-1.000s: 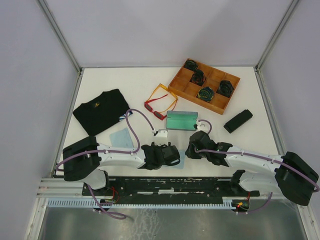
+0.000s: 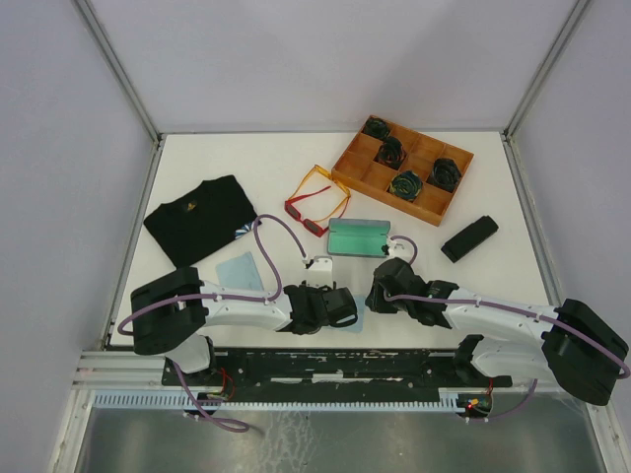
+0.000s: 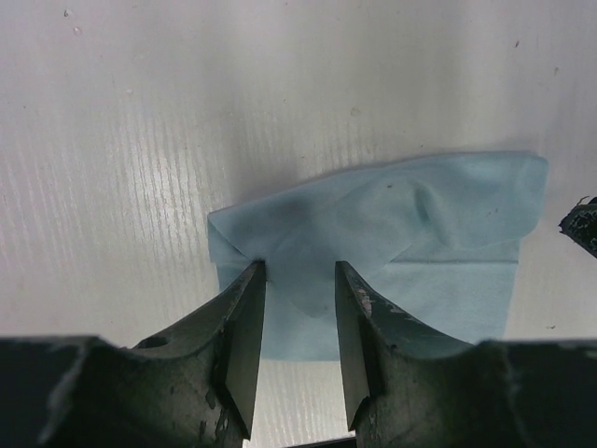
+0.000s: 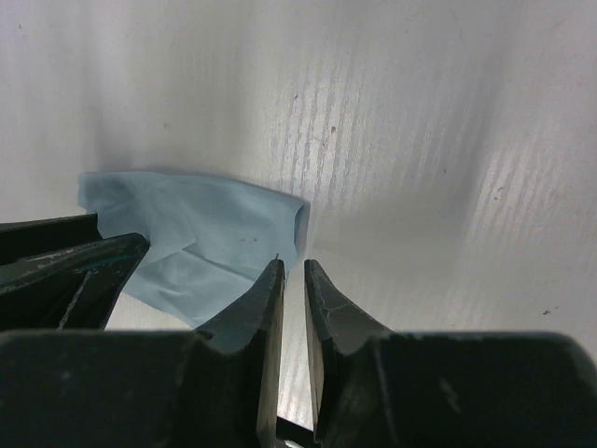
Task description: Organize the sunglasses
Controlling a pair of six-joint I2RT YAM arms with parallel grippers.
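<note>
Red sunglasses [image 2: 314,228] with orange-yellow parts [image 2: 340,184] lie with arms spread on the white table, beyond both grippers. A green case [image 2: 357,237] sits just right of them. Over a folded light-blue cloth [image 3: 326,224], my left gripper is part open with bare space between its fingertips. My right gripper has only a narrow gap, holding nothing, at the right edge of the same cloth [image 4: 224,233]. Neither gripper touches the sunglasses, and neither wrist view includes them. From above, the arms partly hide the cloth [image 2: 355,317].
A wooden compartment tray [image 2: 426,150] with several dark rolled items stands at the back. The black shirt [image 2: 200,219] and another pale-blue cloth [image 2: 239,273] lie left. A black case [image 2: 469,238] rests at right. The grippers stand close together.
My left arm has shifted slightly to the right and toward the front edge. The right arm and the objects on the table look unmoved.
</note>
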